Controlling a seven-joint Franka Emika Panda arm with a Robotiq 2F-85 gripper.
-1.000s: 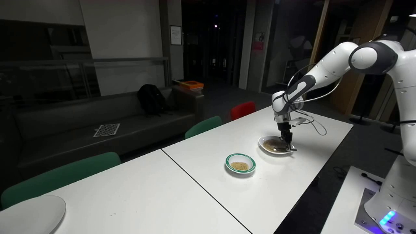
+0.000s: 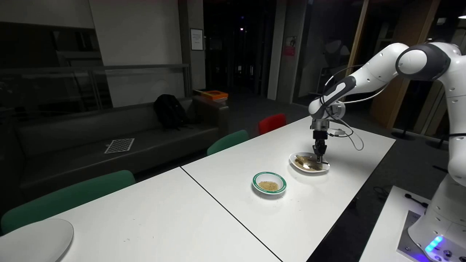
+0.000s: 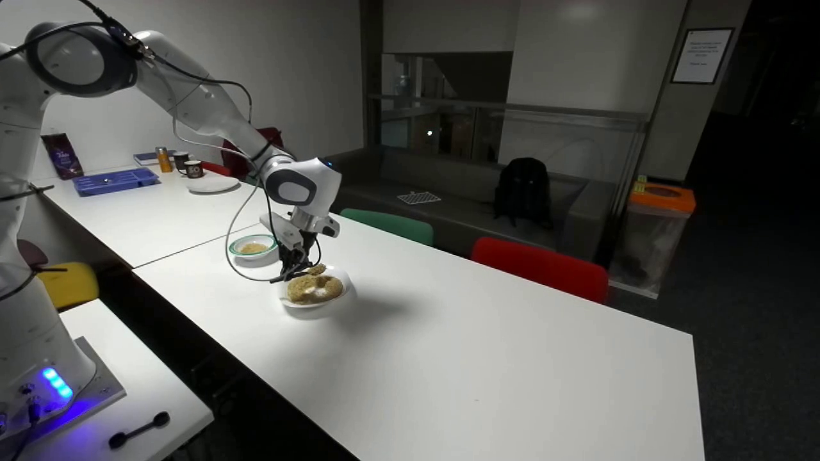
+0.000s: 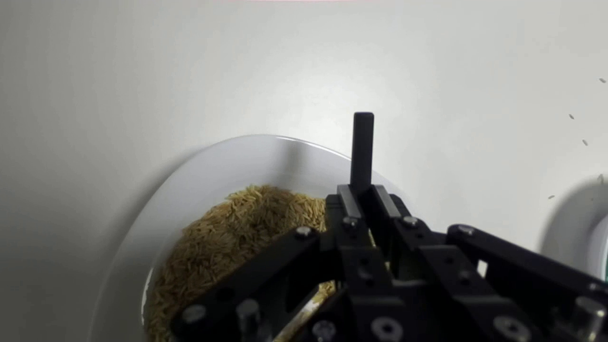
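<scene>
My gripper is shut on the dark handle of a utensil, which sticks out past the fingertips in the wrist view. Below it lies a white, shallow dish holding a heap of brown, rice-like grains. In exterior view 2 a small mound of grains shows above the heap, seemingly on the utensil's head, though the head itself is hard to make out. From exterior view 1 the gripper stands over the dish's right side.
A green-rimmed bowl with some grains in it stands left of the dish. A few stray grains dot the table near it. Further off are a white plate and a blue tray. Much of the tabletop is bare.
The gripper has risen slightly and turned more upright. A pale, grain-topped shape now shows above the dish, and the handle end has shifted a little to the left.
</scene>
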